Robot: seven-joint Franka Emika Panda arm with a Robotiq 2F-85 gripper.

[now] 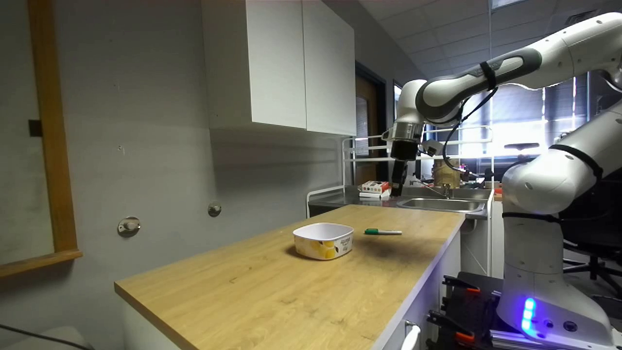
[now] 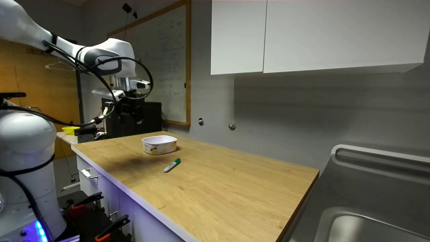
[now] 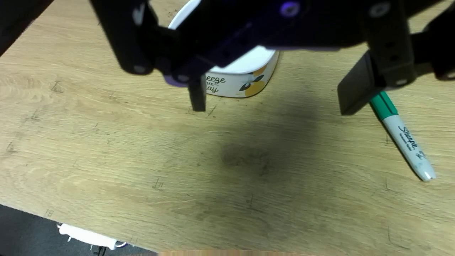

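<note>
A white bowl with a lemon pattern (image 1: 323, 248) stands upright on the wooden counter (image 1: 256, 291). Beside it lies a Sharpie marker (image 2: 172, 165) with a green cap and a grey-white body. Above the counter hangs my gripper (image 1: 397, 189), clear of both things. In the wrist view the gripper is open, its fingers wide apart and bare wood and part of the bowl seen between the tips. The marker (image 3: 405, 138) shows at the right there, its cap end partly hidden by a finger. Behind the gripper, the bowl (image 3: 239, 85) is largely covered.
White cupboards (image 2: 322, 36) hang on the wall over the counter. A metal sink (image 1: 443, 204) adjoins the counter at one end, with small boxes (image 1: 374, 187) near it. Drawers with a white handle (image 3: 87, 236) lie below the front edge. Much of the counter is free.
</note>
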